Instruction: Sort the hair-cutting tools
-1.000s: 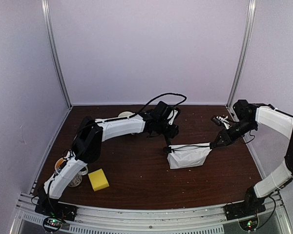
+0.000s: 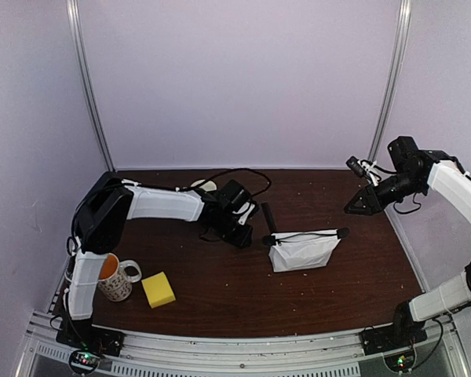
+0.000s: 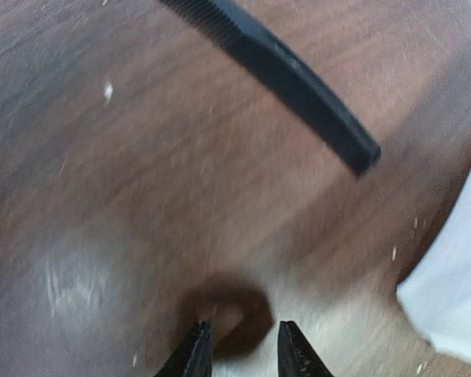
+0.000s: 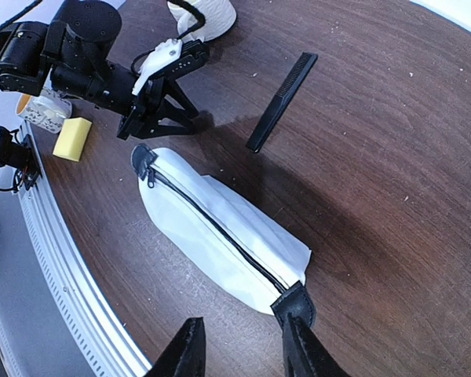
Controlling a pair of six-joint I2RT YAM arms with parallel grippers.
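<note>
A black comb (image 2: 268, 218) (image 3: 298, 86) (image 4: 281, 102) lies flat behind a white zippered pouch (image 2: 302, 251) (image 3: 447, 275) (image 4: 220, 236) with black end tabs. My left gripper (image 2: 239, 239) is low over the table, left of the comb and pouch, open with nothing between its fingers. My right gripper (image 2: 357, 206) is raised above and right of the pouch's right end, open and empty.
A mug (image 2: 118, 287), a yellow block (image 2: 158, 289) and a pale cup (image 4: 204, 20) stand on the left and back left. The wooden table's (image 2: 330, 306) front and right parts are mostly clear.
My left gripper has moved left and toward the front, uncovering the comb in the top view. My right gripper has risen away from the pouch's right end.
</note>
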